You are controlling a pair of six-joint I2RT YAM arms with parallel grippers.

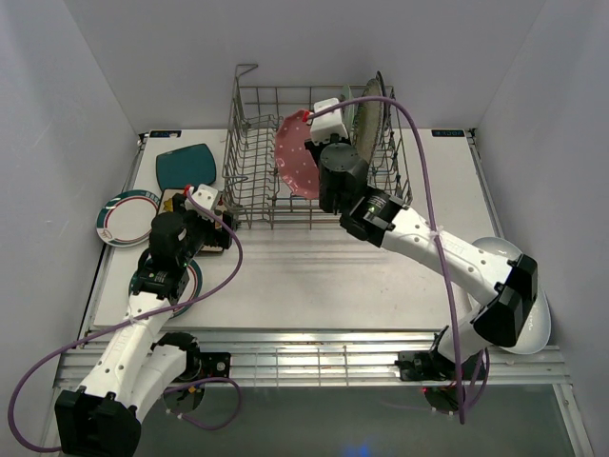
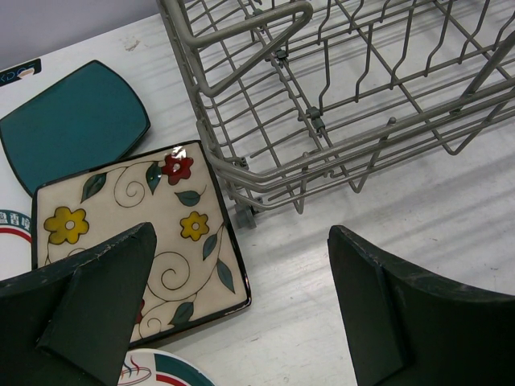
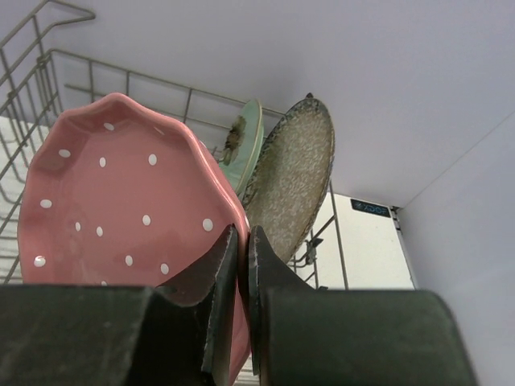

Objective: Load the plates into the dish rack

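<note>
My right gripper is shut on the rim of a pink dotted plate [image 3: 121,201], held upright-tilted over the dish rack [image 1: 257,200]. A green plate [image 3: 245,149] and a speckled plate [image 3: 294,165] stand at the rack's right side. My left gripper is open above a square flowered plate [image 2: 169,265], beside the rack's front left corner. A teal plate [image 2: 68,121] and red-rimmed plates [image 1: 124,219] lie on the left.
A white plate [image 1: 528,324] lies at the right, partly behind the right arm. The counter [image 1: 285,286] in front of the rack is clear; walls surround the back and sides.
</note>
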